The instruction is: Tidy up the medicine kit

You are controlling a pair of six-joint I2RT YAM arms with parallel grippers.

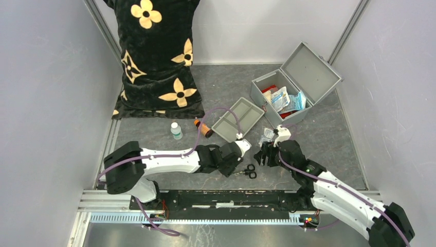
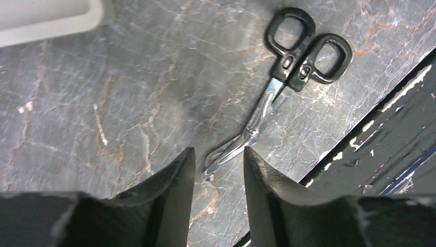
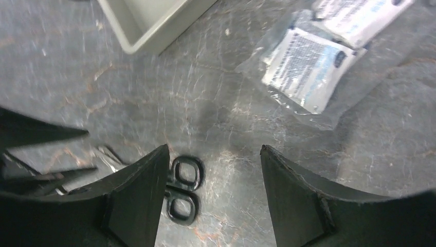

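Note:
Small scissors (image 2: 277, 85) with black handles lie flat on the grey floor, their blade tips between and ahead of my left gripper's fingers. My left gripper is part open, holding nothing. My right gripper stands open and empty above the floor; the scissors' handles (image 3: 182, 190) show by its left finger. A clear bag of white packets (image 3: 308, 69) lies beyond it. The grey medicine case (image 1: 272, 100) is open with packets inside. Beside it rests the grey divided tray (image 1: 238, 119), empty.
A white bottle (image 1: 176, 131) and a brown bottle (image 1: 203, 128) stand or lie left of the tray. A black patterned cushion (image 1: 157, 67) fills the back left. Bare floor extends to the right of the case.

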